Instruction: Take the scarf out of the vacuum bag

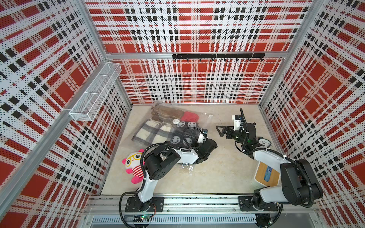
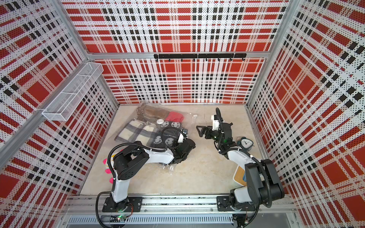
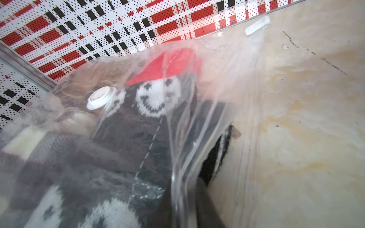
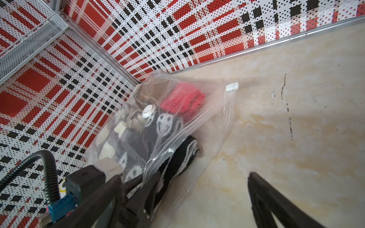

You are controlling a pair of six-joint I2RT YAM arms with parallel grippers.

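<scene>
A clear vacuum bag (image 1: 152, 133) lies at the back left of the table, holding a checked cream and grey fabric (image 2: 135, 131), dark knit with white smiley patterns (image 3: 148, 133), red fabric (image 3: 167, 64) and brown fabric (image 1: 167, 112). A black knit piece (image 4: 180, 155) shows near the bag's zip edge. My left gripper is at that zip edge, against the plastic; how far its fingers stand apart is hidden. My right gripper (image 1: 222, 130) stands open to the right of the bag, nothing between its fingers.
A plush toy (image 1: 133, 165) lies front left, a clock (image 2: 245, 143) and wooden tray (image 1: 262, 175) at the right. A wire basket (image 1: 95, 91) hangs on the left wall. Bare table is at centre front and back right.
</scene>
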